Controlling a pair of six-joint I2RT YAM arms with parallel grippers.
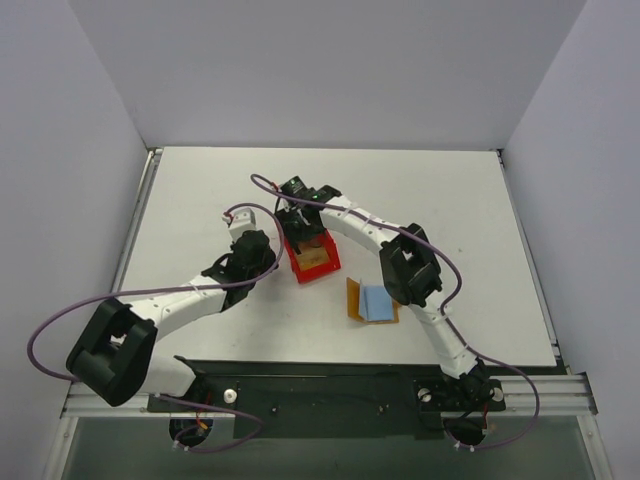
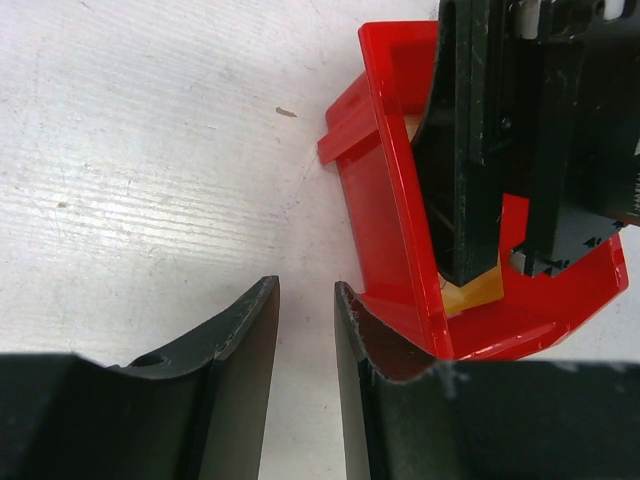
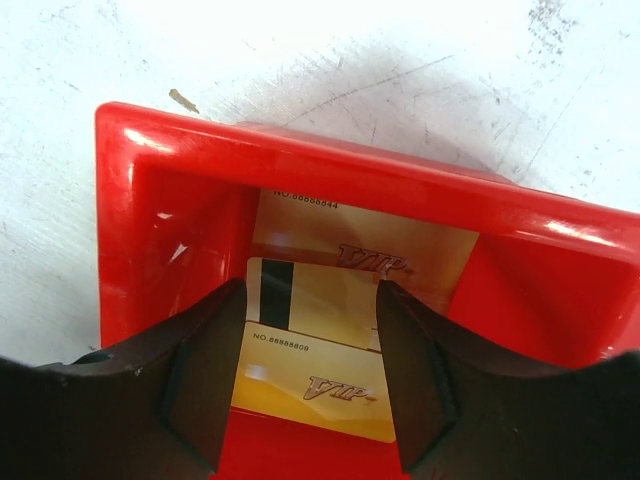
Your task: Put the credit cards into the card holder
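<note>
Several gold credit cards point(image 3: 315, 375) lie flat and overlapping in the red box point(image 3: 330, 155); one shows a black stripe. My right gripper is open above them, and the striped card shows between its fingertips. In the left wrist view the right gripper's dark fingers point(image 2: 470, 150) reach into the box. My left gripper is partly open and empty, just outside the box's left wall. The card holder point(image 1: 377, 303), tan with a blue face, rests on the table right of and nearer than the box.
The white table point(image 1: 450, 220) is clear at the right and the far left. Purple cables point(image 1: 150, 292) run along both arms. The box's raised walls surround the cards.
</note>
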